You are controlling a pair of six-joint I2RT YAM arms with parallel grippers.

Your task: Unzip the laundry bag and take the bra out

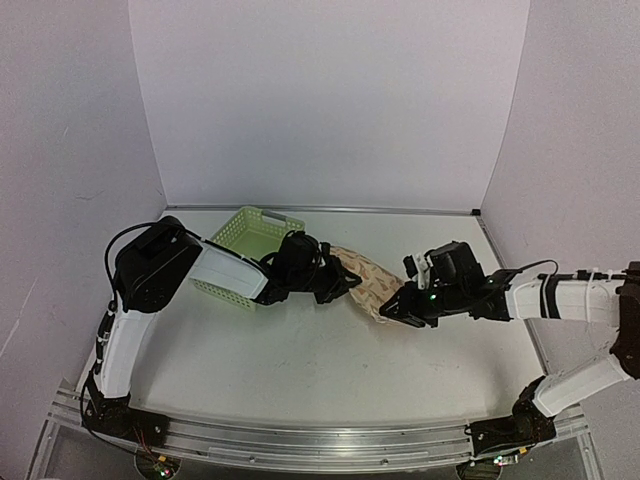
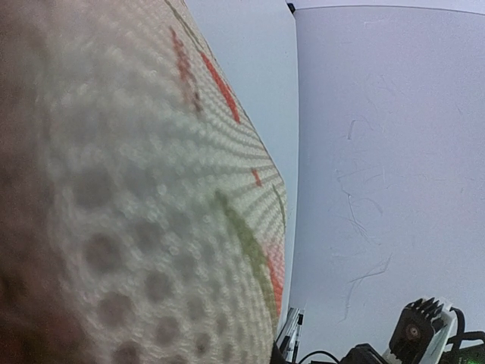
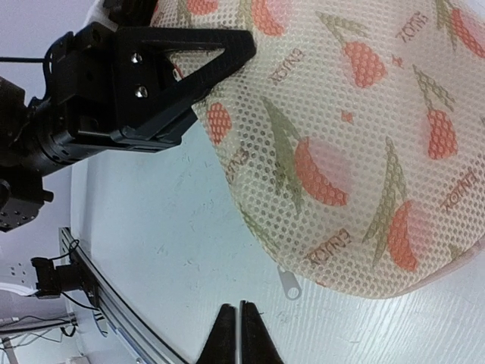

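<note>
The mesh laundry bag (image 3: 333,152), cream with orange and green print, is lifted at a slant between my arms. My left gripper (image 1: 345,283) is shut on its upper edge; the left gripper's black fingers (image 3: 220,72) show at the bag's corner in the right wrist view. From the bag's lower edge hangs a grey zipper pull (image 3: 290,283). Just below and left of the pull stands my right gripper, a narrow gap between its fingers and nothing seen in it. Bag cloth (image 2: 167,197) fills much of the left wrist view. No bra is visible.
A green basket (image 1: 245,218) sits behind the left forearm at the back left. The white table (image 1: 300,370) is clear in front of both arms. Grey walls enclose the sides and back.
</note>
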